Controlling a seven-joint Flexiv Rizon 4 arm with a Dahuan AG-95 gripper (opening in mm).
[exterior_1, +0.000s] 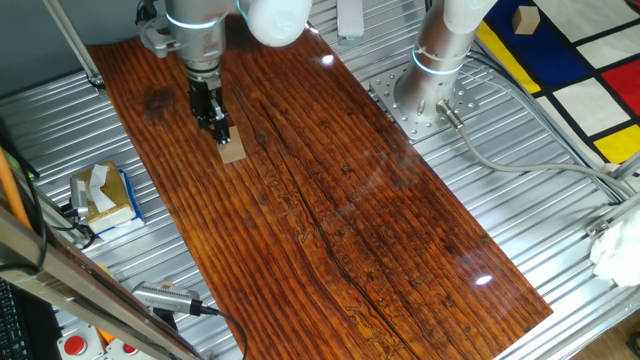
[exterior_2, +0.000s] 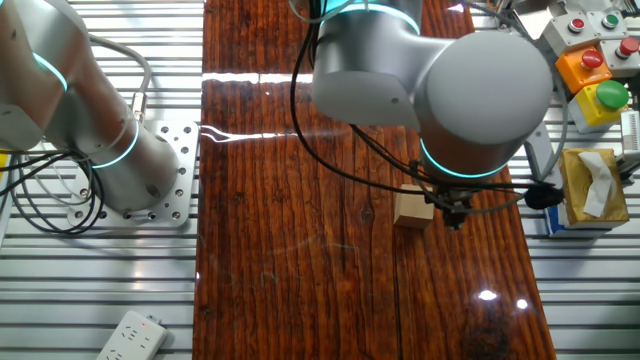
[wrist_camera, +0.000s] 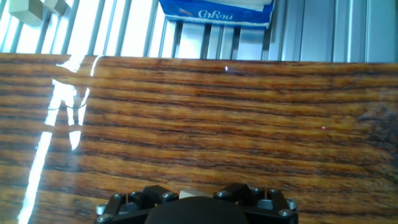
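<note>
A light wooden block (exterior_1: 232, 151) rests on the dark brown board, near its far left part in exterior view 1. My gripper (exterior_1: 222, 141) points down at the block's edge, its tips overlapping the block in that view. From the other side, the block (exterior_2: 413, 208) shows beside the gripper, partly covered by the arm and its cables. In the wrist view, the gripper's black fingers (wrist_camera: 155, 193) stand apart at the bottom edge, with a small pale piece of the block (wrist_camera: 194, 193) between them. A dark round part hides the fingertips, so contact with the block cannot be judged.
The brown board (exterior_1: 330, 230) is otherwise bare. A tissue box (exterior_1: 103, 200) lies on the metal slats beyond its left edge. Across the board stands my own arm's base (exterior_1: 420, 100) with a cable. Button boxes (exterior_2: 598, 90) sit off to one side.
</note>
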